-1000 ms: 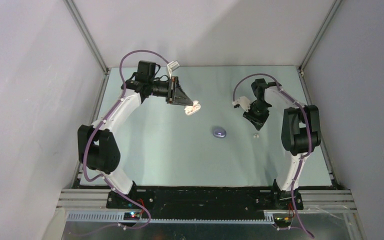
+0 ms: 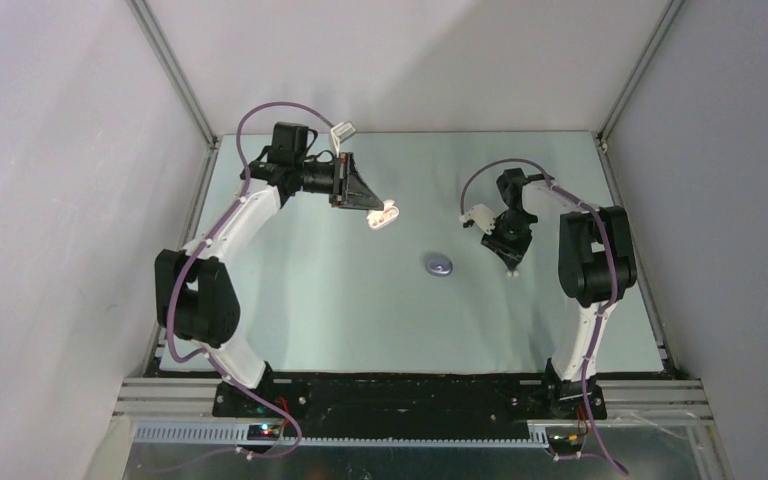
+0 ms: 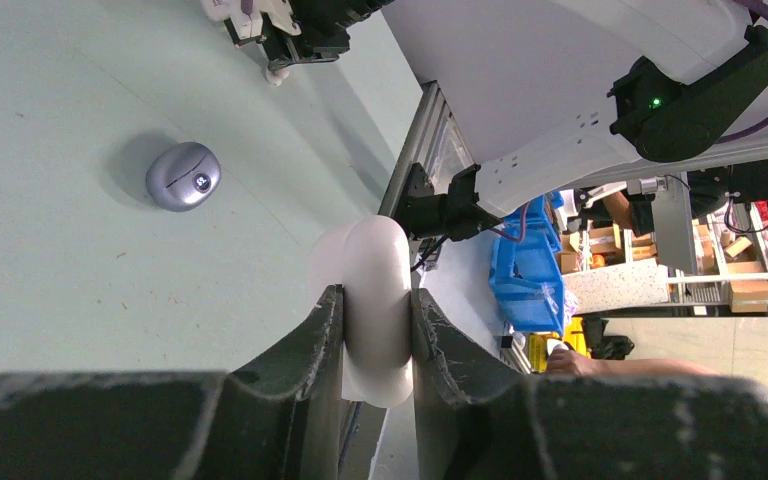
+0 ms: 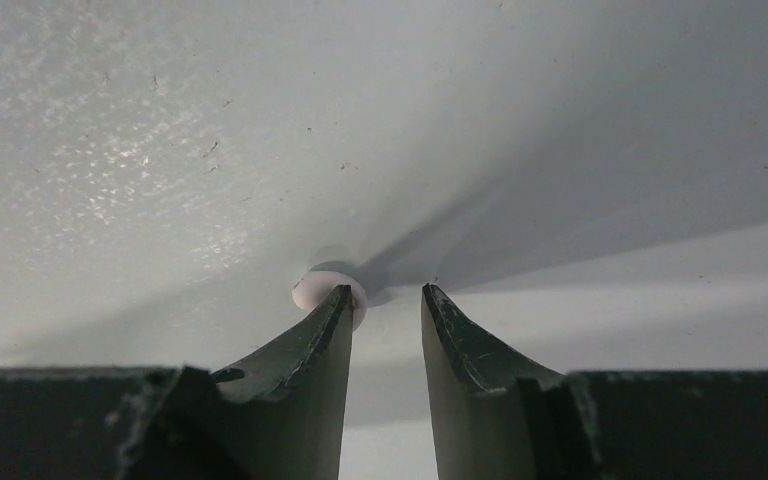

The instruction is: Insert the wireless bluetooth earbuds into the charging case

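Observation:
My left gripper is shut on the white charging case (image 3: pixel 376 262), held in the air left of centre; from the top (image 2: pixel 382 214) it shows a pale open face. My right gripper hangs low over the table at right, part open, one fingertip at a small white earbud (image 4: pixel 316 289) lying on the surface; whether it touches cannot be told. In the top view the earbud (image 2: pixel 512 273) peeks from beneath that gripper.
A purple-grey oval object (image 2: pixel 438 265) lies on the table (image 2: pixel 380 320) between the arms. The front and middle of the table are otherwise clear.
My right gripper has moved lower in the top view and slightly left, down to the earbud. The left arm with the case has stayed nearly still.

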